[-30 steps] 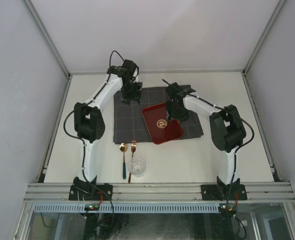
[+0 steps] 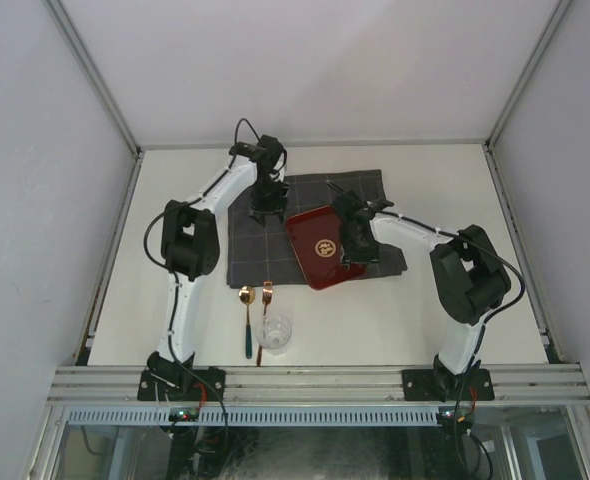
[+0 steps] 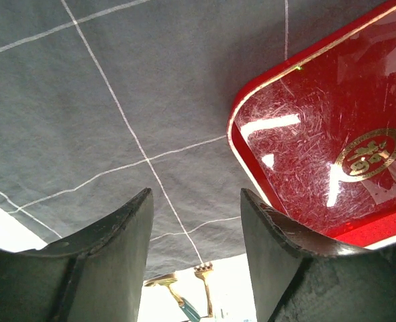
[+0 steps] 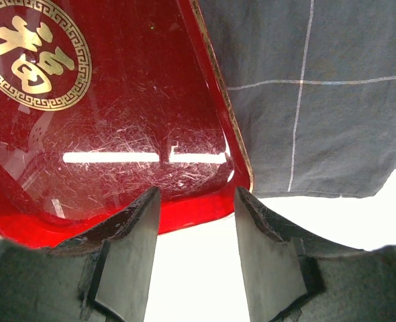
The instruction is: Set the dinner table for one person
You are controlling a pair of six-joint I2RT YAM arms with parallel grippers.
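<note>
A red tray with a gold emblem lies tilted on the dark checked placemat. My left gripper hangs open over the placemat, just beside the tray's rounded far-left corner. My right gripper stands over the tray's near-right corner, fingers apart, with nothing seen between them but that rim and table beyond. Below the placemat lie a gold spoon with a teal handle, a gold fork and a clear glass.
The white table is bare at the right and at the left. Metal frame rails and walls bound it.
My right gripper has moved toward the near edge, to the tray's lower right corner. My left gripper has moved slightly toward the near edge and right. The tray looks unmoved.
</note>
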